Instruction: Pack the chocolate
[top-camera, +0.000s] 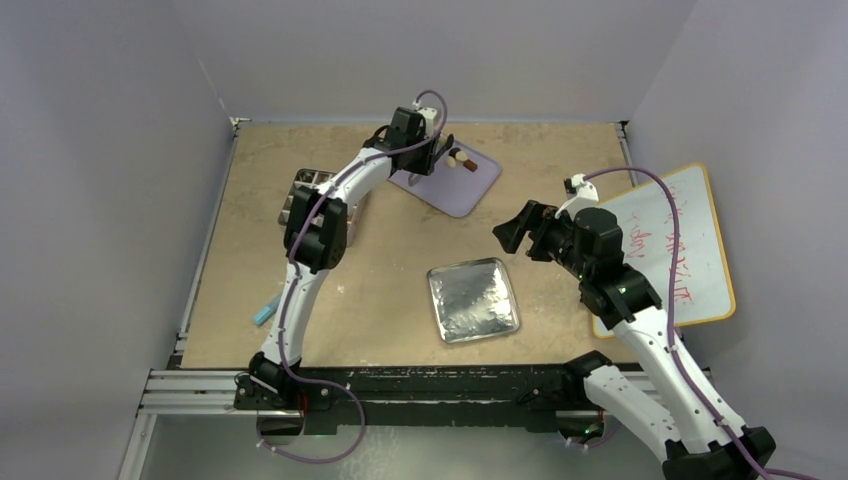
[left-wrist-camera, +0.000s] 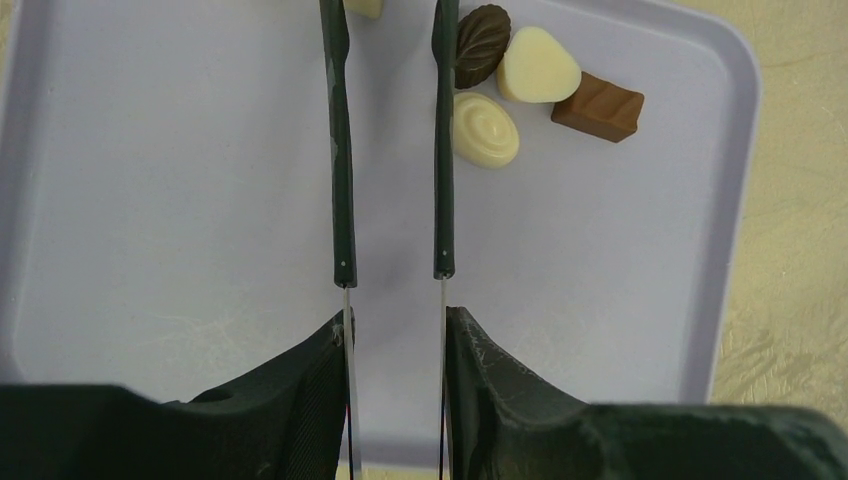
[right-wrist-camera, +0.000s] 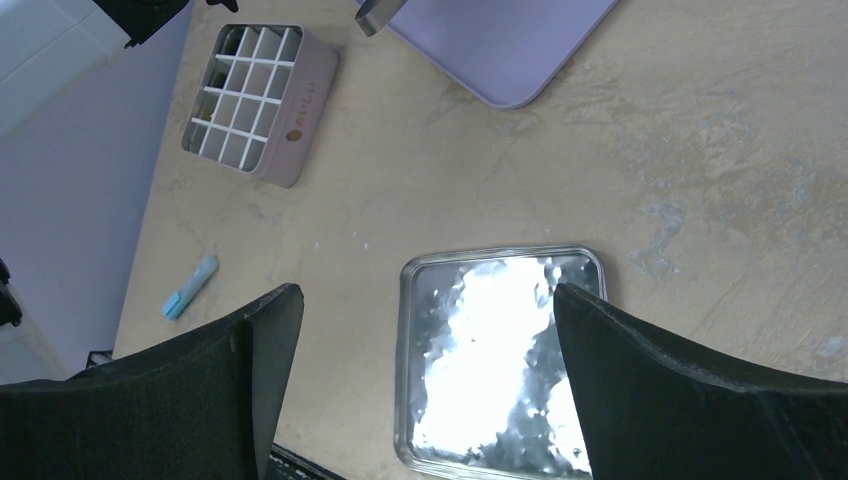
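Observation:
My left gripper is over the lilac tray (left-wrist-camera: 180, 200), holding a pair of metal tongs, their long dark green tips apart. Beside its right finger lie a dark leaf chocolate (left-wrist-camera: 480, 40), a white oval chocolate (left-wrist-camera: 484, 130), a white triangular chocolate (left-wrist-camera: 535, 62) and a brown bar (left-wrist-camera: 598, 110). A pale piece (left-wrist-camera: 363, 7) shows at the top between the fingers. The compartmented pink box (right-wrist-camera: 300, 120) stands left of the tray, partly hidden by my left arm in the top view. My right gripper hangs open and empty above the table's right side.
A silver tray (top-camera: 473, 300) lies at the front centre, a whiteboard (top-camera: 700, 220) at the right, and a light-blue tool (top-camera: 266, 310) at the front left. The table between the trays is clear.

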